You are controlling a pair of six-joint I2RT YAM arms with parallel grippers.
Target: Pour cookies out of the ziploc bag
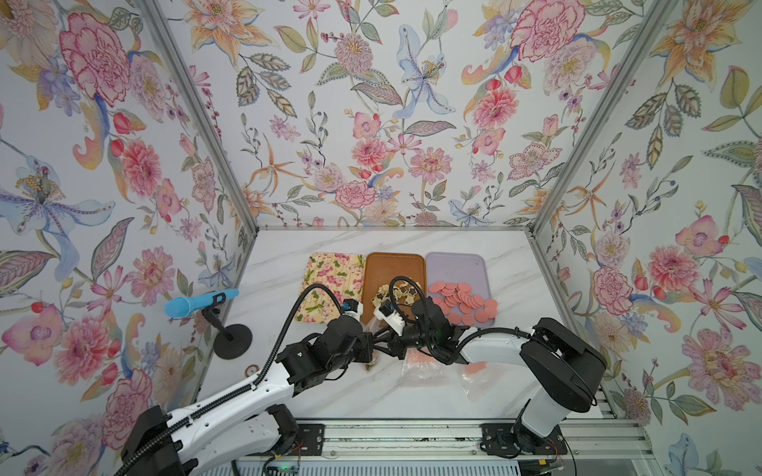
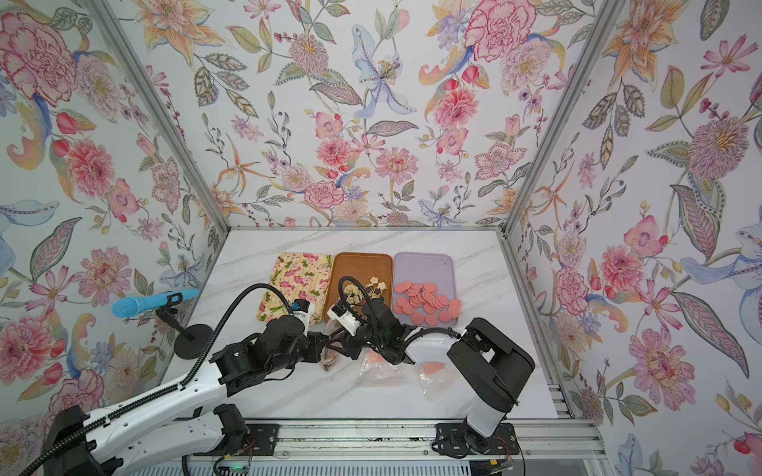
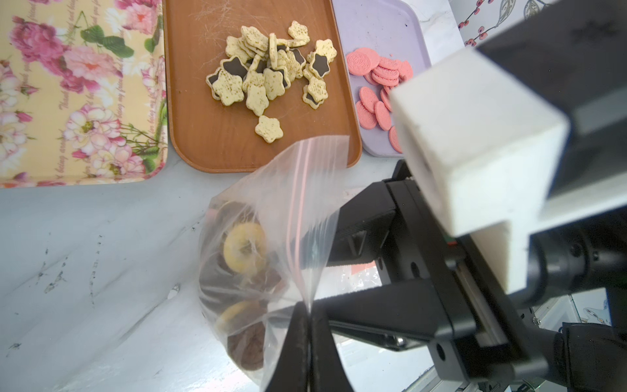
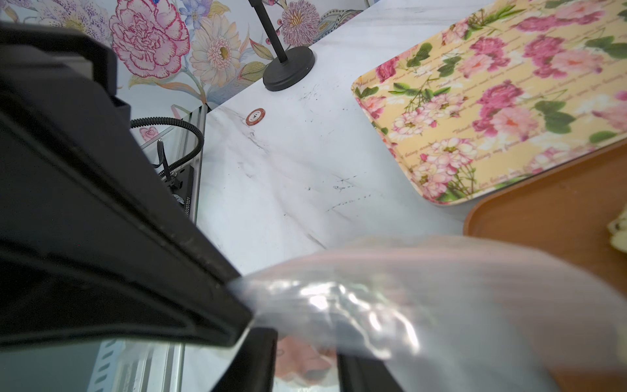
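A clear ziploc bag (image 3: 245, 248) with ring-shaped and brown cookies inside hangs from my left gripper, which is shut on it near the zip. My right gripper (image 2: 337, 339) is close against the bag from the right; in the left wrist view its black fingers stand apart beside the bag's upper part, and in the right wrist view blurred plastic crosses them. A brown tray (image 3: 215, 137) holds star-shaped cookies (image 3: 258, 78); a lilac tray (image 3: 372, 32) holds pink cookies (image 3: 359, 62).
A floral tray (image 3: 78, 98) lies left of the brown tray. A blue object on a black stand (image 1: 232, 341) stands at the far left. More bags with pink contents (image 1: 424, 369) lie under the right arm. The front left table is fairly clear.
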